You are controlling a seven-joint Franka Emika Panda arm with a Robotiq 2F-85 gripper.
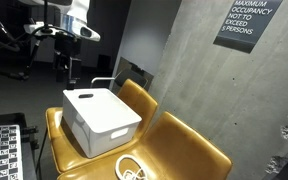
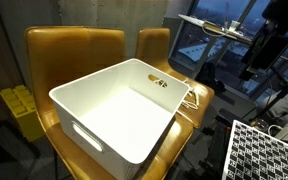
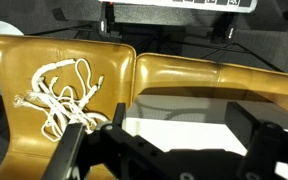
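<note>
A white plastic bin (image 2: 102, 142) with handle slots sits on a tan leather chair; its inside looks empty in exterior view 2. On the neighbouring tan seat, a white cord or rope (image 3: 56, 108) lies in loose loops, partly cut off in exterior view 1. My gripper is open, its dark fingers spread well apart with nothing between them. From above, it overlaps the edge of the bin in the wrist view, while the cord lies off to its left. Exterior view 1 has the arm hanging above the bin's left end, clear of it.
A black-and-white patterned board (image 2: 259, 152) lies beside the chairs on the arm's side. Chair backs (image 2: 77, 48) rise behind the seats. A yellow object (image 2: 22, 110) stands on the floor at the left. Bare seat surrounds the cord.
</note>
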